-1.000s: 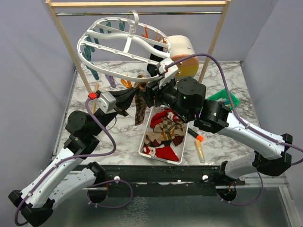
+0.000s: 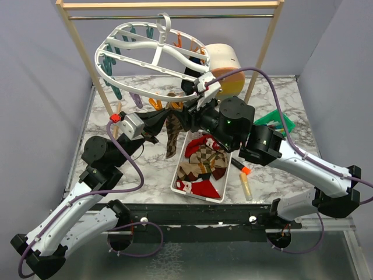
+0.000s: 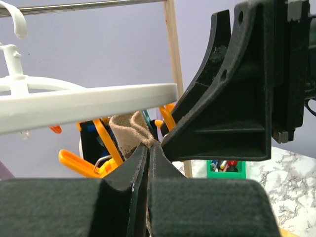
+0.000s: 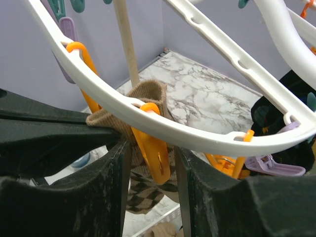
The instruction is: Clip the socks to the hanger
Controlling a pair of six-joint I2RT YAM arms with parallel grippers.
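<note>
The white round hanger (image 2: 140, 92) hangs from the rod, its rim crossing the right wrist view. A brown checkered sock (image 2: 173, 135) dangles below the rim's front. My left gripper is shut on the edge of its cuff (image 4: 101, 118). In the right wrist view an orange clip (image 4: 154, 155) lies against the near side of the cuff; whether its fingers grip the cloth cannot be made out. My right gripper is open, one finger (image 4: 118, 173) on each side of that clip, with gaps visible.
A white bin (image 2: 176, 178) with more socks stands below. A dark sock (image 4: 276, 118) hangs at the rim's right. Other clips, such as a purple one (image 2: 136, 100), line the ring. At the right are a green basket (image 2: 289, 123) and a yellow tool (image 2: 246, 186).
My right gripper has shifted slightly near the clip. The left gripper and the hanging sock look almost still.
</note>
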